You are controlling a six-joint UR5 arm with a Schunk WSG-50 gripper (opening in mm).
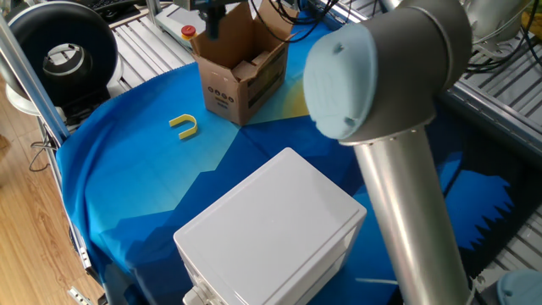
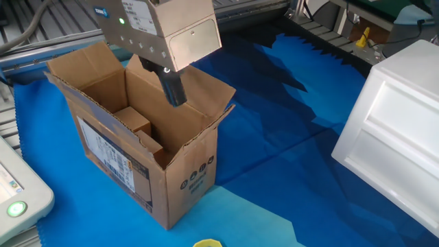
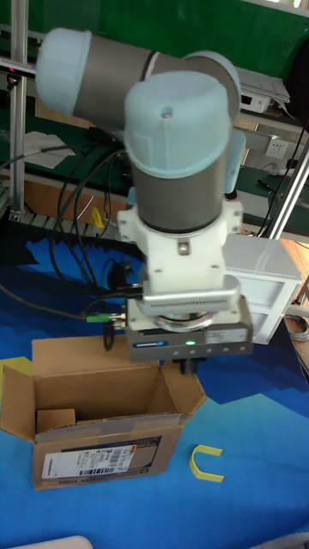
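Observation:
My gripper [image 2: 176, 103] hangs with its dark fingers pointing down, above the near inside part of an open cardboard box [image 2: 195, 177]. From the side, in exterior view 2, the fingers overlap into one dark block, so I cannot tell whether they are open or shut. Nothing shows hanging from them. Inside the box lie smaller brown cartons [image 2: 132, 119]. A yellow U-shaped piece [image 1: 184, 127] lies alone on the blue cloth, and a white drawer box [image 1: 271, 229] stands on the same cloth, apart from the cardboard box.
The cardboard box's flaps [image 3: 32, 416] stand spread outward around its opening. A pale device with a green-lit button [image 2: 17, 208] sits beside the box. Cables [image 3: 73, 220] hang along the arm. Blue cloth [image 1: 127, 169] lies bare around the yellow piece.

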